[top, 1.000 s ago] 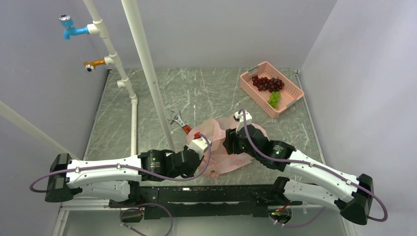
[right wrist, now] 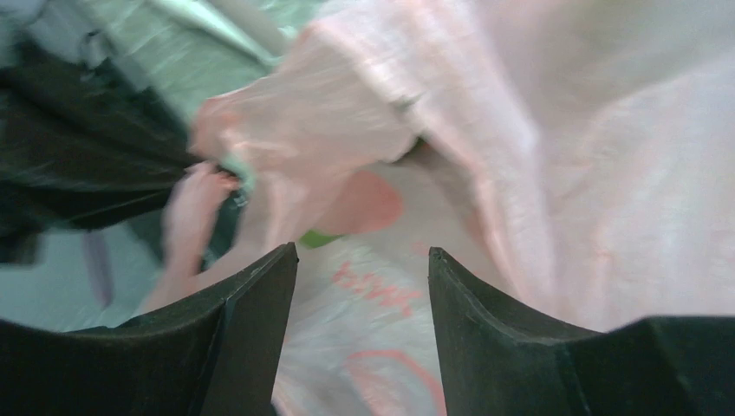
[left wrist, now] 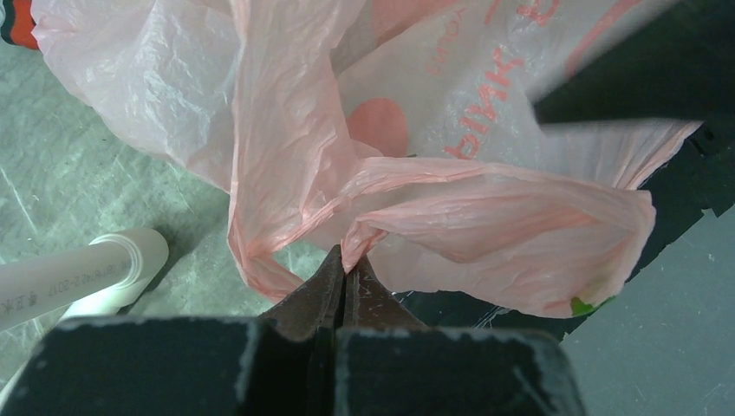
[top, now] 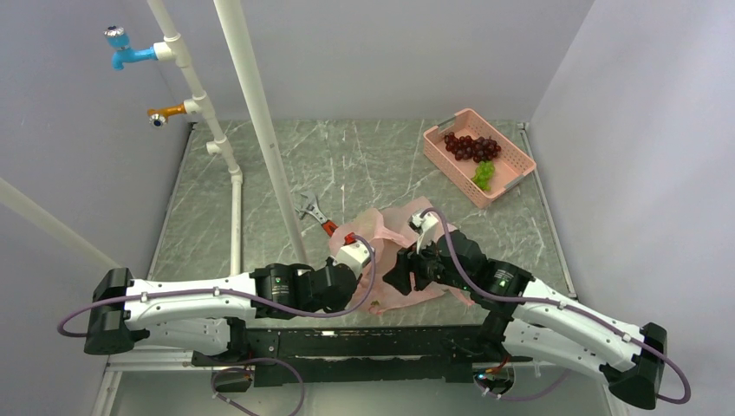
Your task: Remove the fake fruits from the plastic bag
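A pale pink plastic bag (top: pixel 403 299) lies crumpled near the table's front edge, between my two arms. In the left wrist view, my left gripper is shut on a gathered fold of the bag (left wrist: pixel 295 147). A bit of green print shows at the bag's lower right. My right gripper stands open at the bag's mouth, the gap between its fingers facing the inside. In the right wrist view a green patch (right wrist: pixel 319 238) shows within the bag, partly hidden by plastic. That view is blurred.
At the back right, a pink basket (top: pixel 449 173) holds dark red grapes (top: pixel 472 147) and a green bunch (top: pixel 484 175). An adjustable wrench (top: pixel 315 211) lies left of the bag. A white pipe (top: pixel 260 130) rises near the left arm. The table's back middle is clear.
My right gripper has moved toward the front and to the left over the bag, its wrist turning. The left arm has shifted slightly to the right with its fold of bag. The basket stays put.
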